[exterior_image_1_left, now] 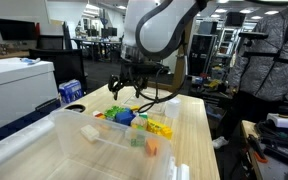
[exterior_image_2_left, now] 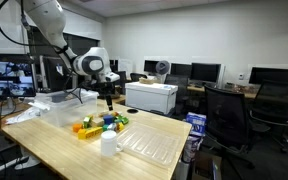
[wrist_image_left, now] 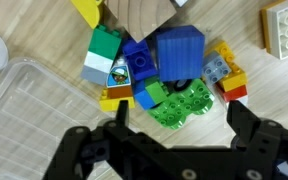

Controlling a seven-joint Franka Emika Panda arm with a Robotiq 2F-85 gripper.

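Note:
My gripper stands open above a pile of toy bricks, with nothing held between its fingers. Below the gap in the wrist view lies a green piece with holes (wrist_image_left: 184, 104). Around it are a dark blue block (wrist_image_left: 180, 52), a smaller blue brick (wrist_image_left: 140, 60), a green brick (wrist_image_left: 105, 42) and a yellow-orange brick (wrist_image_left: 224, 62). A wooden block (wrist_image_left: 141, 14) is cut off by the upper edge. In exterior view 1 the gripper (exterior_image_1_left: 126, 88) hangs over the pile's far side, clear of the bricks.
A clear plastic bin (exterior_image_1_left: 109, 152) with a few blocks inside stands beside the pile. On the pile's other side lies a pale shallow tray (exterior_image_2_left: 156, 147), near a white cup (exterior_image_2_left: 109, 144). The wooden table (exterior_image_2_left: 72, 150) has bare room at its front.

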